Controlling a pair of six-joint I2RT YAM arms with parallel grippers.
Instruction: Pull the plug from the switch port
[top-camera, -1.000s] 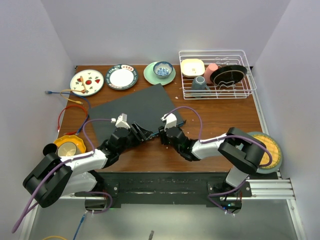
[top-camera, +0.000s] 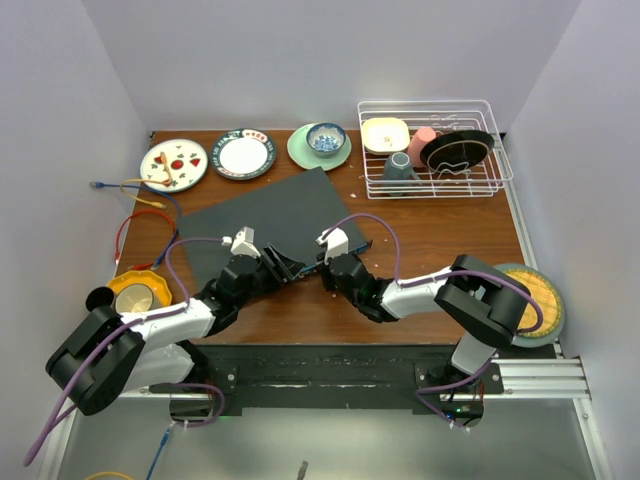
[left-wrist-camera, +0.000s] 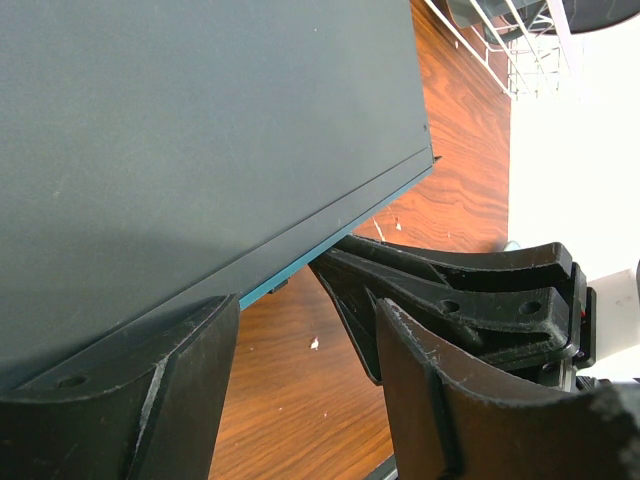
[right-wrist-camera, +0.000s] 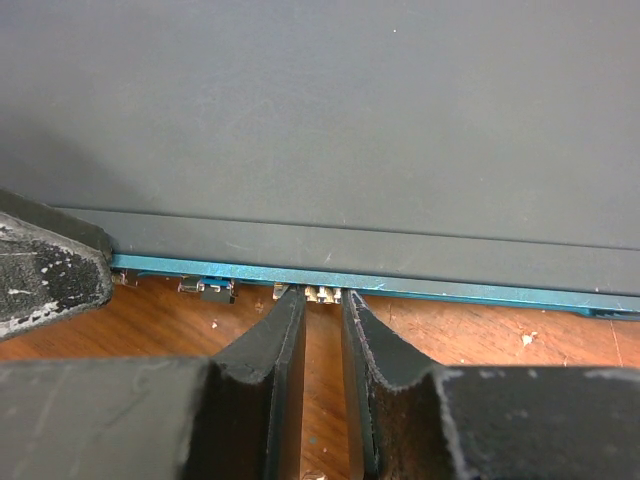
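Observation:
The dark switch (top-camera: 265, 205) lies flat, its teal front edge (right-wrist-camera: 480, 292) facing me. In the right wrist view small metal port parts (right-wrist-camera: 322, 294) sit under that edge, between the tips of my right gripper, whose fingers stand part open, close together; whether they grip anything there is unclear. My left gripper is open over the switch's front-left part, nothing seen between its fingers but the edge beyond and my right gripper.
A dish rack (top-camera: 478, 187) with mugs stands at back right; plates (top-camera: 243, 153) line the back. Loose cables (top-camera: 135, 215) and a yellow bowl (top-camera: 155, 282) are at left, a pie dish (top-camera: 540, 300) at right.
My right gripper has shifted very slightly in the top view. The left arm and switch have not moved.

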